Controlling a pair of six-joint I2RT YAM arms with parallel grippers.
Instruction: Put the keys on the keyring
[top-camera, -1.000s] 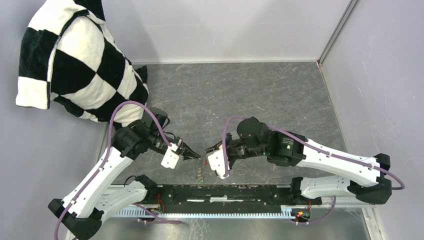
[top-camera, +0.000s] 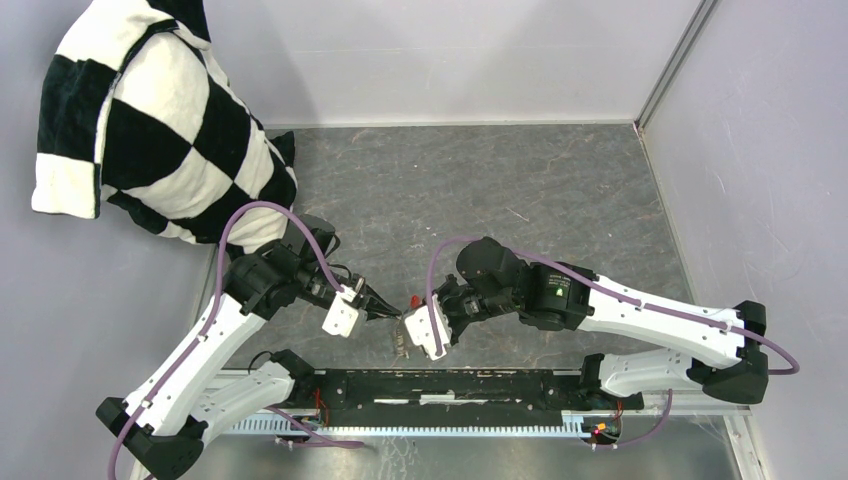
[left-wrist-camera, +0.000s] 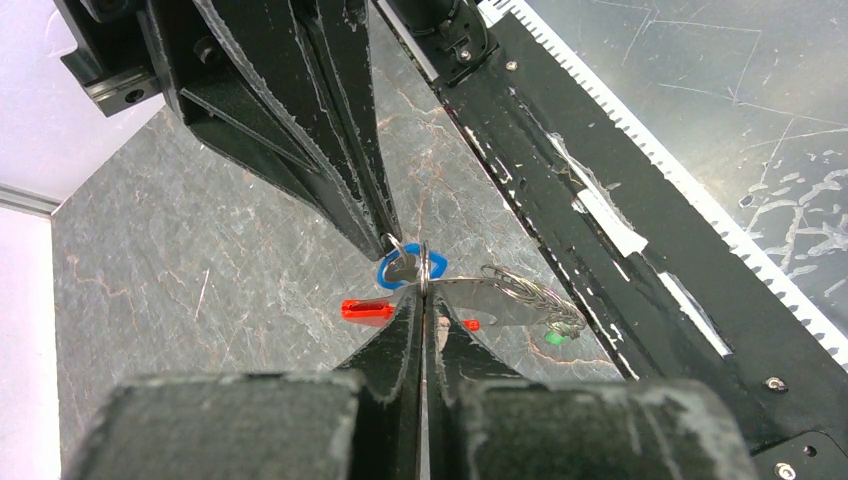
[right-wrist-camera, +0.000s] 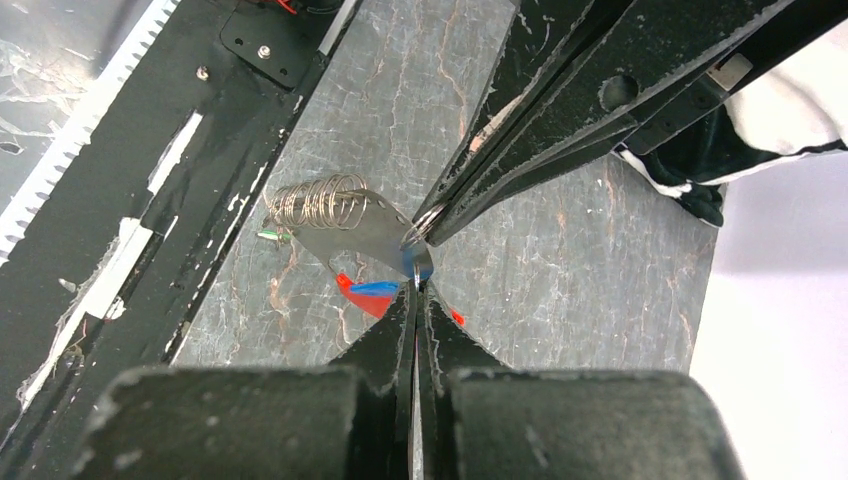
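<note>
In the left wrist view my left gripper is shut on a thin metal ring (left-wrist-camera: 424, 262) standing upright at its tips. A silvery plate with a coil of wire loops (left-wrist-camera: 520, 290) hangs beside it. Opposite, the tip of my right gripper is shut on a thin metal loop just above a small blue-edged key (left-wrist-camera: 403, 267), which sits very close to the ring. Its thin metal loop shows at the fingertip. Whether the key is threaded on the ring I cannot tell. A red piece (left-wrist-camera: 366, 312) shows behind the tips; what holds it is hidden.
Open grey floor (top-camera: 500, 200) stretches behind the arms. A black rail (top-camera: 440, 400) runs close in front of the grippers. To the back left leans a checkered black-and-white cushion (top-camera: 180, 120). A small green piece (right-wrist-camera: 272, 236) shows by the coil.
My right gripper has moved left, toward the left gripper, over the last second, and its wrist has turned slightly. The red piece shows more in the top view. The left arm has stayed still.
</note>
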